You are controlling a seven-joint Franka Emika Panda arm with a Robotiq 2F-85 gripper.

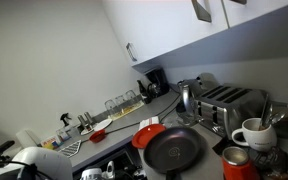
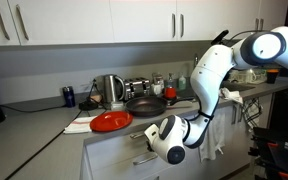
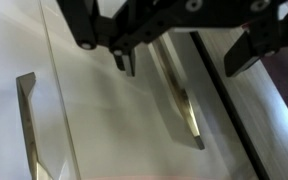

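In the wrist view my gripper stands open, its dark fingers wide apart with nothing between them. Beyond them is a pale drawer front with a slim metal handle, which runs up out of sight behind the gripper. A second handle sits on the neighbouring pale front at left. The white arm reaches down before the drawers below the counter in exterior view 2. From these frames I cannot tell whether the fingers touch the handle.
On the counter above stand a black frying pan, a red plate, a toaster, a white mug and a red canister. White cabinets hang overhead. Bare counter lies at left.
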